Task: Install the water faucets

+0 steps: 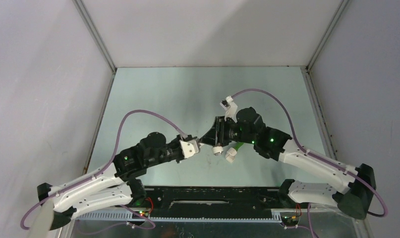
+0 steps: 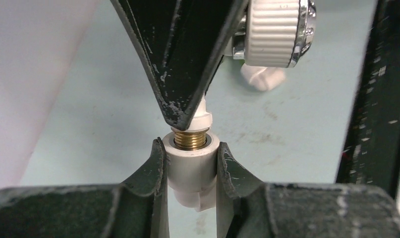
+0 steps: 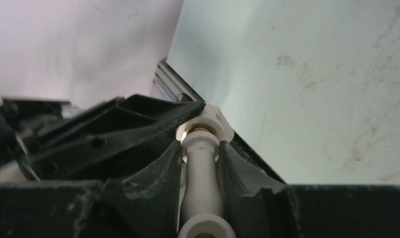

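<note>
In the left wrist view a white cylindrical fitting (image 2: 192, 168) sits between the fingers of my left gripper, which is shut on it. A brass threaded end (image 2: 190, 140) stands partly in the fitting's open top, with some thread still showing. That thread belongs to the white faucet, whose ribbed knob (image 2: 271, 33) with chrome rings shows at upper right. My right gripper is shut on the faucet's pale tubular body (image 3: 201, 183) in the right wrist view. From above, both grippers meet tip to tip over the table, the knob (image 1: 217, 150) hanging below the right one.
On the table (image 1: 153, 94) lies another white piece (image 1: 231, 154) with a green part (image 1: 238, 146), just under the right gripper. The rest of the tabletop is clear. Pale walls enclose the sides and back; purple hoses loop above both arms.
</note>
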